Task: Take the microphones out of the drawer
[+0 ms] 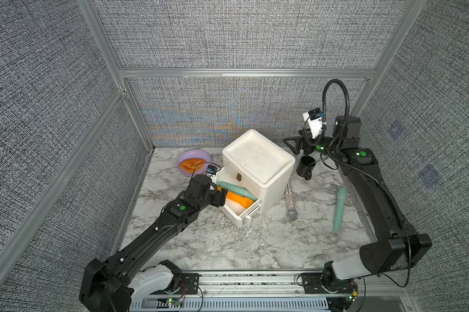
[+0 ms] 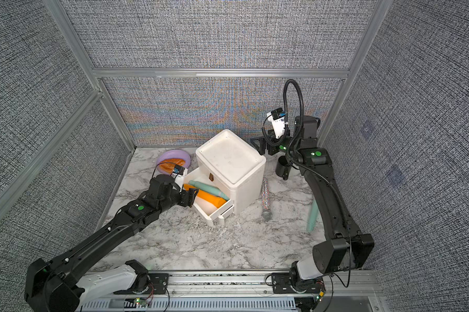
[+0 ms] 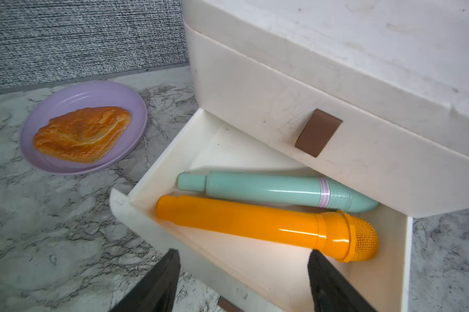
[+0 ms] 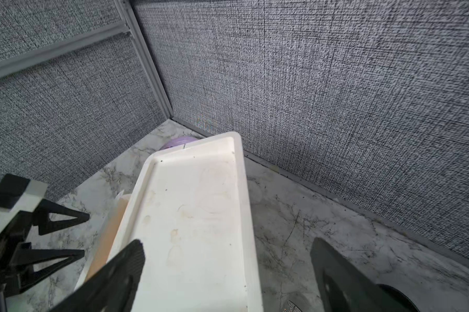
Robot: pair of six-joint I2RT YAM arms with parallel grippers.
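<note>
The white drawer [image 3: 270, 265] stands pulled out of its white cabinet [image 1: 276, 189]. Inside lies an orange microphone [image 3: 255, 221], its mesh head toward the right, alongside a teal bottle-like object [image 3: 265, 188] with a pink-striped band. My left gripper is over the drawer's front wall, fingers apart, with nothing held between them; the microphone lies just beyond the fingertips. Away from the drawer, my right gripper hangs open and empty near the cabinet's right side, above the black mug [image 1: 305, 167].
A purple plate [image 3: 135, 111] with a pastry [image 3: 83, 134] sits left of the cabinet. On its right lie a glittery microphone [image 1: 290, 200] and a teal microphone-shaped object [image 1: 339, 210]. The front of the marble table is free.
</note>
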